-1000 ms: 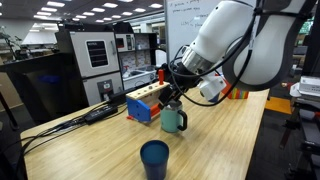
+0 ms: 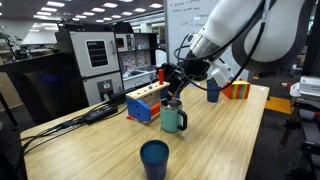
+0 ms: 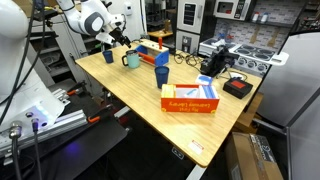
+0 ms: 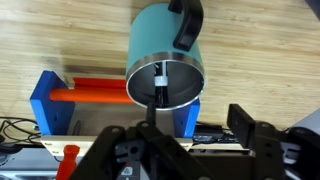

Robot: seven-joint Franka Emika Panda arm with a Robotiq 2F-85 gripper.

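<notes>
A teal mug (image 2: 173,118) with a black handle stands upright on the wooden table; exterior view 2 also shows the mug (image 3: 131,60). Looking down from the wrist, I see its round opening, and inside it a small black-and-white item (image 4: 161,80); what it is cannot be made out. Above the mug is my gripper, open, its dark fingers (image 4: 245,128) apart to either side of the opening. Nothing shows gripped between them. In exterior view 1 the gripper (image 2: 172,88) is small and partly lost against the dark arm parts.
A dark blue cup (image 2: 155,159) stands nearer the camera. Behind the mug is a blue-and-red rack (image 2: 145,103). Another blue cup (image 2: 213,91) and a multicoloured box (image 2: 237,90) are farther right. An orange box (image 3: 189,101) sits along the table, with a blue cup, cables and other items around it.
The arm has risen and drawn back to the right, uncovering the far blue cup and more of the multicoloured box. The mug stays in place.
</notes>
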